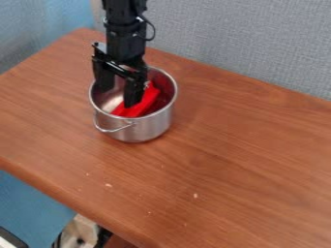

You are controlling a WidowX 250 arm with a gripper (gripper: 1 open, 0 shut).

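Note:
My black gripper (116, 83) reaches down from the top of the camera view into a steel pot (150, 128) with a wire handle, standing on the wooden table toward the upper left. The gripper is open, its fingers at and just inside the pot's rim. In the pot lies a red object (142, 105), partly hidden by the gripper and the pot's wall; whether the fingers touch it I cannot tell.
The wooden table (239, 170) is bare to the right and in front of the pot. A grey textured wall (239, 44) stands behind. The table's left front edge drops to a blue surface, with some equipment at the bottom left.

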